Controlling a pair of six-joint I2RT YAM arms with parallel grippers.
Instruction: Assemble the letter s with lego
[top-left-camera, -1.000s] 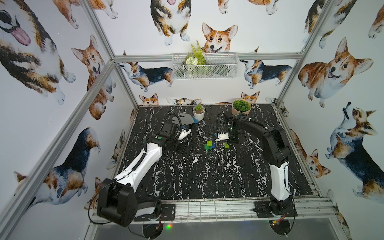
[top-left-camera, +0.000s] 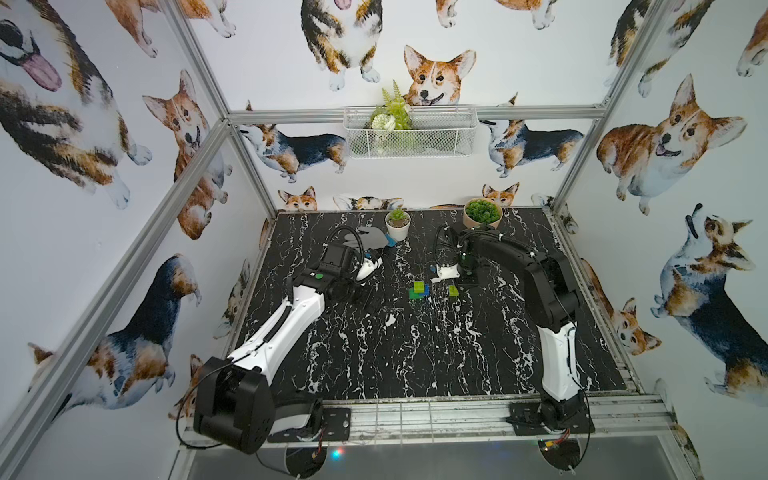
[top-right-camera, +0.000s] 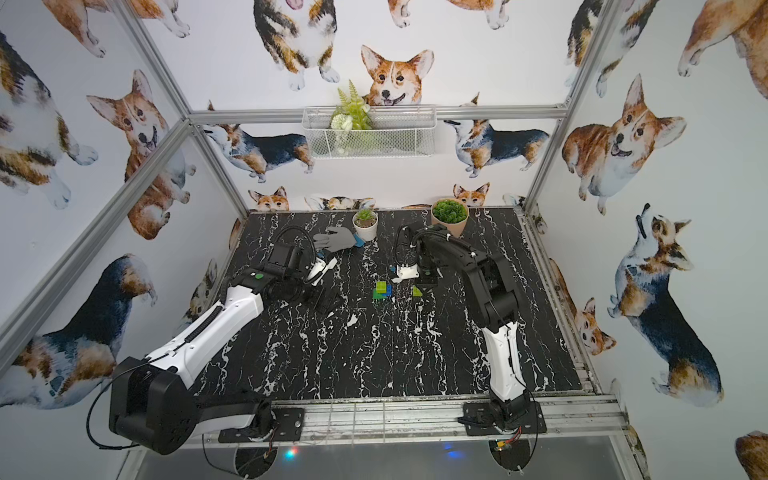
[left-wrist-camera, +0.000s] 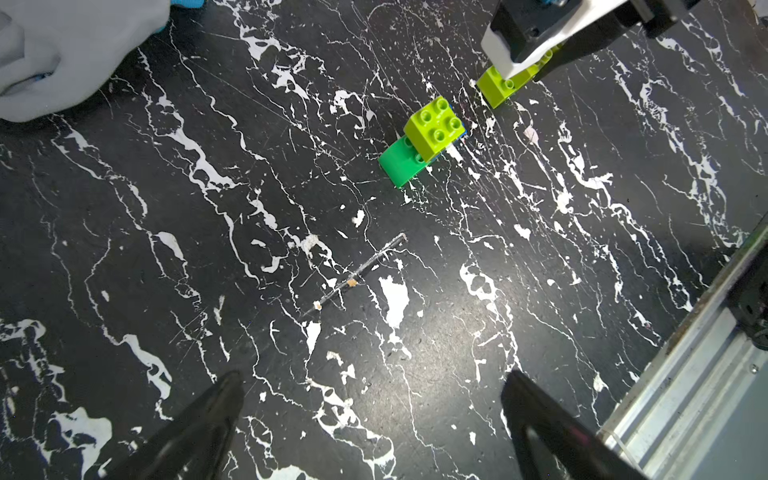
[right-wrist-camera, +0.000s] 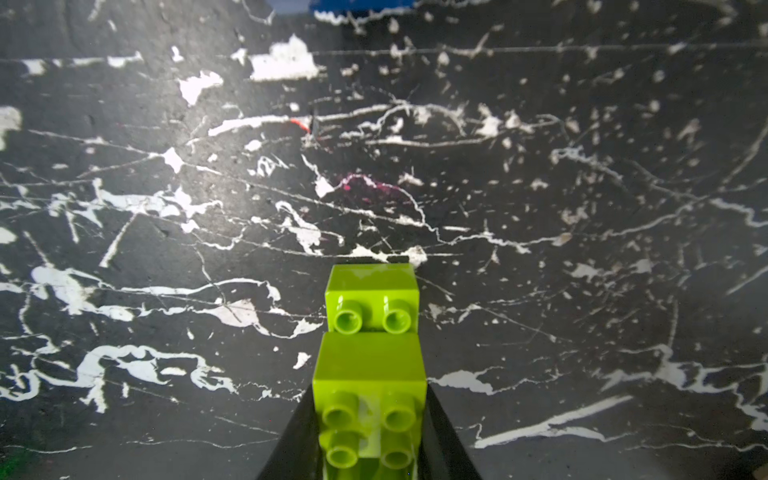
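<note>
A lime-yellow 2x2 brick (left-wrist-camera: 434, 128) sits on top of a green brick (left-wrist-camera: 401, 161), with a sliver of blue beside it; the same stack (top-left-camera: 418, 289) shows mid-table. To its right are lime bricks joined in a step, one (right-wrist-camera: 370, 356) higher than the other (right-wrist-camera: 372, 292). Around the higher lime brick are the dark fingers of my right gripper, close against its sides; whether they press on it I cannot tell. My left gripper stands open over bare table, nothing between its fingers, left of the stack.
A grey glove (left-wrist-camera: 72, 56) lies behind the left gripper. Two potted plants, a white pot (top-left-camera: 397, 232) and a tan one (top-left-camera: 482, 224), stand at the back edge. The front of the table (top-left-camera: 432, 352) is clear.
The right gripper has shifted very slightly near the lime bricks. The left arm and the brick stack look unmoved.
</note>
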